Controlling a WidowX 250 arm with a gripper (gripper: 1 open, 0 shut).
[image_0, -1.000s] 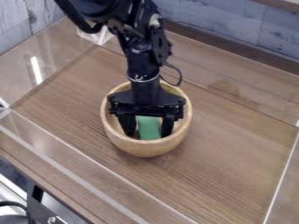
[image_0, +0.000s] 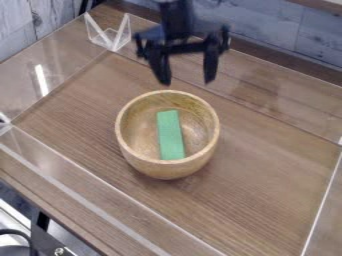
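Note:
A round tan bowl (image_0: 202, 140) stands on the wooden table, a little left of centre, with a green block (image_0: 170, 131) lying inside it. My black gripper (image_0: 182, 66) is raised above and behind the bowl, clear of it, its fingers apart and blurred, nothing visible between them.
A white wire-like object (image_0: 107, 30) stands at the back left, and another white piece (image_0: 19, 126) is at the left edge. Grey walls border the back. The right and front of the table (image_0: 261, 190) are bare.
My gripper has risen out of the bowl and moved back, away from the green block, which is still in the bowl.

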